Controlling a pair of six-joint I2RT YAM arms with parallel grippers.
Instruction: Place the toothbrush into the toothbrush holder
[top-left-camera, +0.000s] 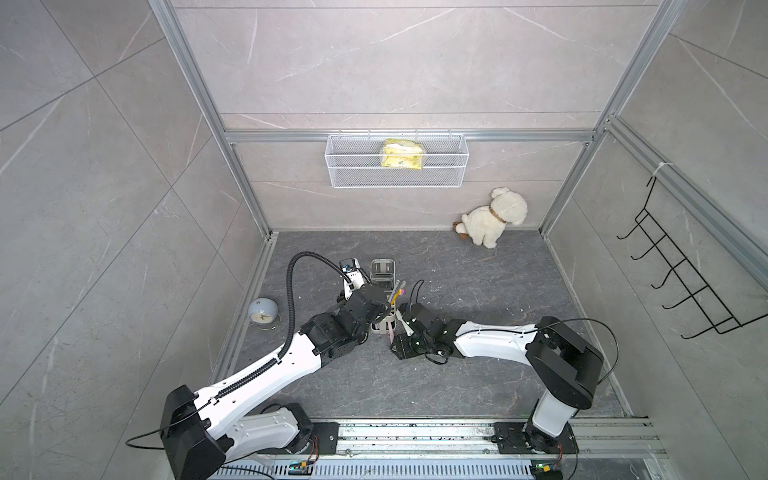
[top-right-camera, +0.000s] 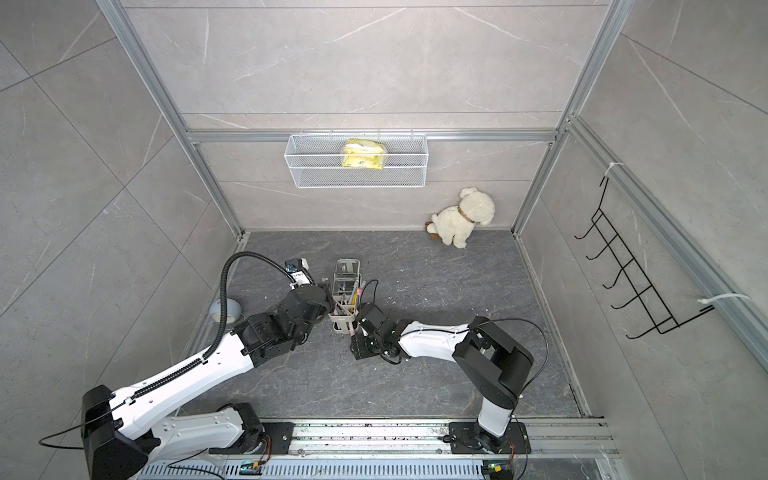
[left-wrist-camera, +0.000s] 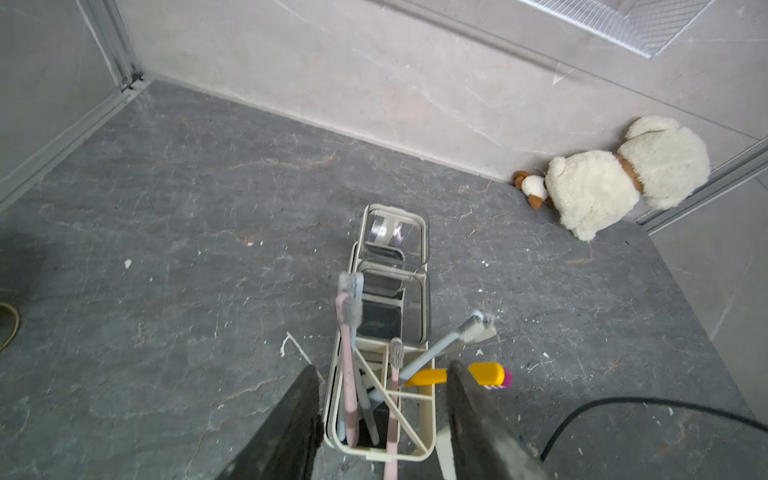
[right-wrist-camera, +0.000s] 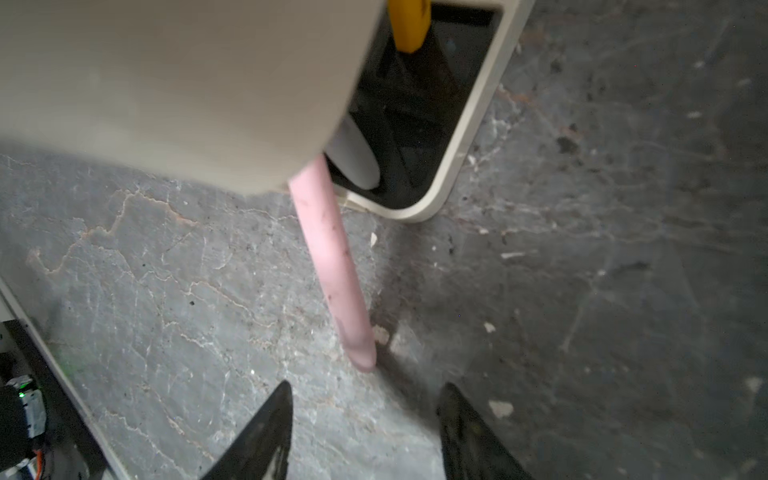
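Observation:
The toothbrush holder (left-wrist-camera: 434, 416) is a pale frame with dark compartments in the middle of the floor. A pink toothbrush (left-wrist-camera: 397, 352) lies aslant across its front part, head inside the frame. In the right wrist view that brush's pink handle (right-wrist-camera: 332, 264) juts out past the front rim, over the floor. My left gripper is open above the holder, its fingers apart on either side of the brushes. Just in front of the handle's end, my right gripper stands open, touching nothing visible. A pale blurred shape (right-wrist-camera: 184, 88) hides much of the holder there.
Another pink toothbrush (left-wrist-camera: 348, 376) and blue-grey ones stand at the holder's left. A blue toothbrush (left-wrist-camera: 436, 348) and a yellow handle (left-wrist-camera: 484, 373) lean out right. Both arms crowd the holder. A plush dog (top-left-camera: 496, 217) sits far back right; the floor between is clear.

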